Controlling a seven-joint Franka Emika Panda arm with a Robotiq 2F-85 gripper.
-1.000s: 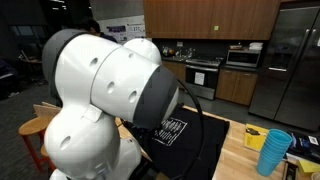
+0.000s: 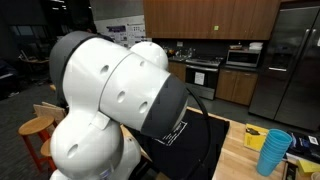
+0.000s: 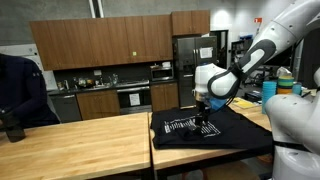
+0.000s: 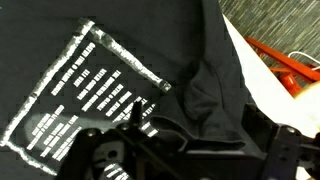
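Note:
A black cloth with white printed lines and bars lies spread over the wooden table. In the wrist view its printed panel is on the left, and a raised, crumpled fold runs down between my fingers. My gripper is open, with one finger on each side of that fold. Whether the fingers touch the fabric cannot be told. The second exterior view shows my gripper low over the cloth; the arm hides the fingertips in the first exterior view.
Blue cups stand at the table's right side, near yellow items. A red-orange object lies past the cloth's edge. Bare wooden tabletop stretches to the left in the second exterior view. Stools stand beside the table.
The arm has shifted rightward in the first exterior view, uncovering more of the stools on the left. The cups and other table items stay where they were.

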